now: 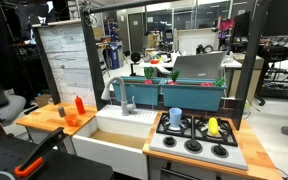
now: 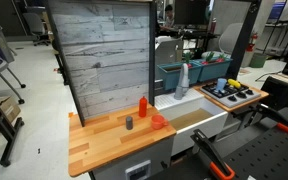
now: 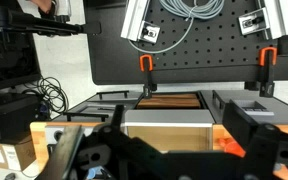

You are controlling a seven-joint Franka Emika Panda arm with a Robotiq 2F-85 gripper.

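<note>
In the wrist view my gripper shows as two dark fingers spread wide apart at the bottom, with nothing seen between them. Beyond that gap is the front of the toy kitchen, with its open sink or drawer space (image 1: pixel 120 140). On the stove (image 1: pixel 197 146) in exterior view 1 are a blue cup (image 1: pixel 175 116) and a yellow object (image 1: pixel 213 127). To the left, the wooden counter (image 2: pixel 96 146) carries a red bottle (image 2: pixel 143 106), an orange-red bowl or cup (image 2: pixel 158 122) and a small dark grey cylinder (image 2: pixel 129 123).
A white plank panel (image 2: pixel 114 65) stands behind the left counter. Blue planter bins (image 1: pixel 194 95) line the back. Orange-tipped clamps (image 2: pixel 219 168) stick out at the near dark table edge. A coiled cable (image 3: pixel 192 10) lies on the perforated black plate.
</note>
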